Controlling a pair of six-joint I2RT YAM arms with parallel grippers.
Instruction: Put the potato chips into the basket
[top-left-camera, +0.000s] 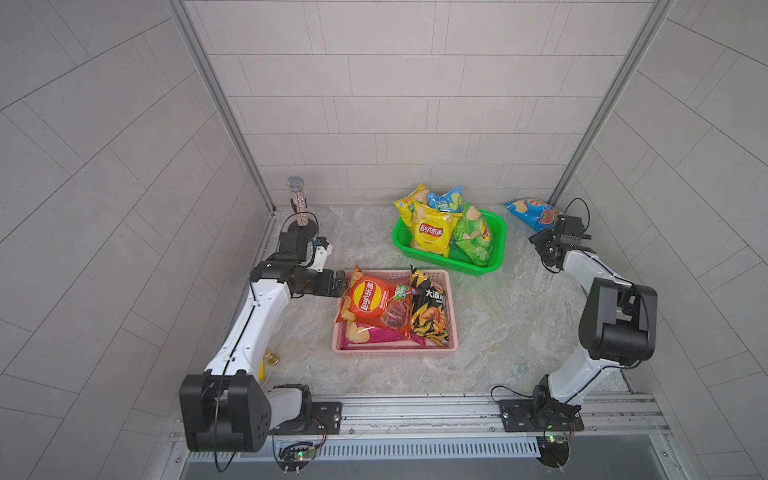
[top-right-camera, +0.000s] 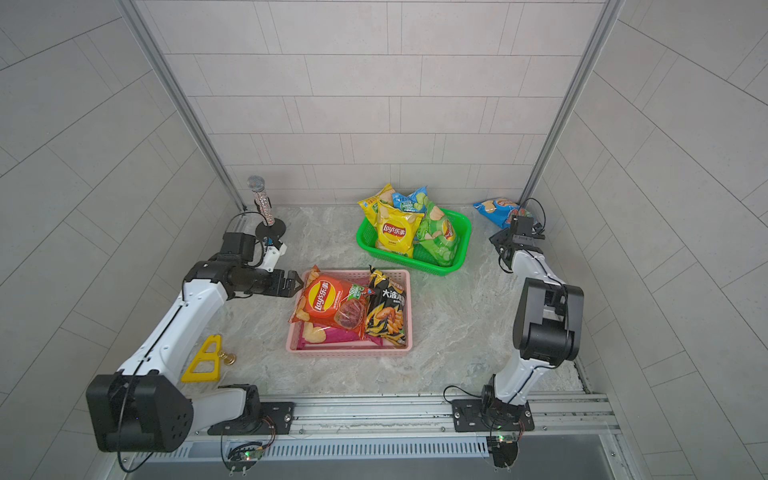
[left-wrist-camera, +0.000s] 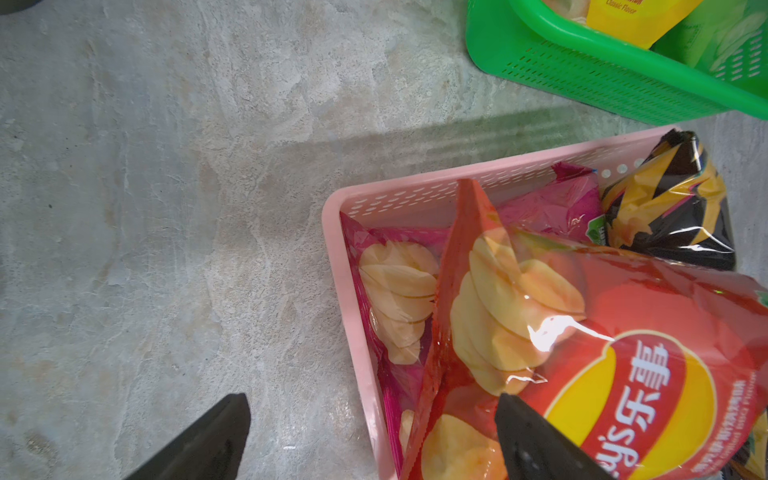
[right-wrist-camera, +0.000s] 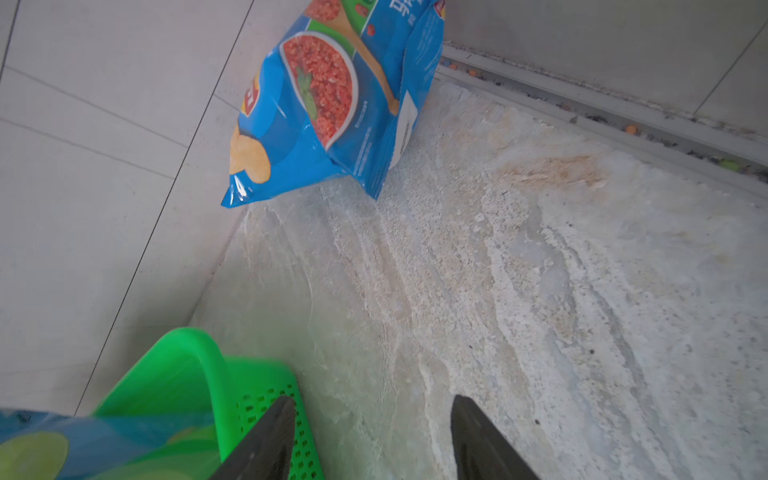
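A blue chip bag (top-left-camera: 530, 211) lies alone at the back right corner, shown up close (right-wrist-camera: 328, 96) in the right wrist view. My right gripper hovers just short of it, fingers apart and empty. The green basket (top-left-camera: 448, 260) holds several yellow, blue and green bags. A pink basket (top-right-camera: 349, 349) holds a red Lay's bag (top-right-camera: 328, 297), a black bag (top-right-camera: 386, 308) and a magenta bag (left-wrist-camera: 400, 320). My left gripper is open at the pink basket's left side, above its rim, with nothing between its fingers.
A microphone on a stand (top-left-camera: 297, 196) stands at the back left, and a yellow object (top-right-camera: 204, 356) lies at the front left. Side and back walls enclose the table. The counter right of the pink basket (top-left-camera: 504, 328) is clear.
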